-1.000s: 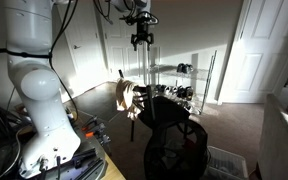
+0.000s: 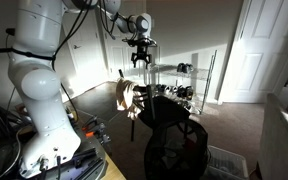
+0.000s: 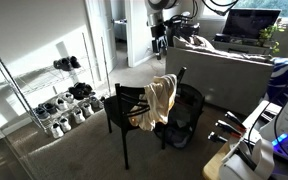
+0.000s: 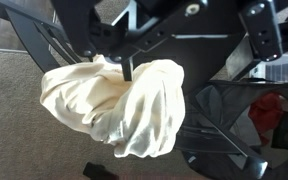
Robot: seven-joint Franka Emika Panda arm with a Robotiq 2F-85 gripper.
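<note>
A cream cloth (image 2: 127, 97) is draped over the backrest of a black chair (image 2: 167, 112). Exterior view 2 shows the same cloth (image 3: 161, 98) hanging down beside the seat. High above the chair is my gripper (image 2: 141, 63), open and apart from the cloth. From the wrist, the bunched cloth (image 4: 124, 105) lies below the dark gripper parts, which cover some of its upper edge. Nothing shows between the fingers.
A black mesh basket (image 2: 179, 152) stands in front of the chair, with clothes (image 4: 266, 115) inside. Shoes on a rack (image 3: 59, 85) line the wall behind. Carpet (image 3: 79, 150) is clear left of the chair; a grey couch (image 3: 224, 68) is beyond it.
My gripper has come down towards the chair from its higher place about a second ago. Cloth, chair and basket look unmoved.
</note>
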